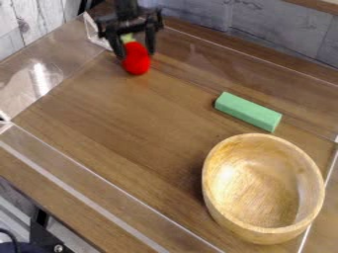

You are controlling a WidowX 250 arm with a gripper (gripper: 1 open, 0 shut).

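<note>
At the top left of the camera view, my dark gripper [129,36] hangs over the back of the wooden table [119,138]. Just below it a red object [136,60] lies on the table, with a small pale-green item partly visible behind. The fingers are blurred, and whether anything is between them I cannot tell.
A green block [248,112] lies at the middle right. A large wooden bowl [262,223] stands at the front right. A whitish object is partly hidden at the back left. The centre and front left of the table are clear.
</note>
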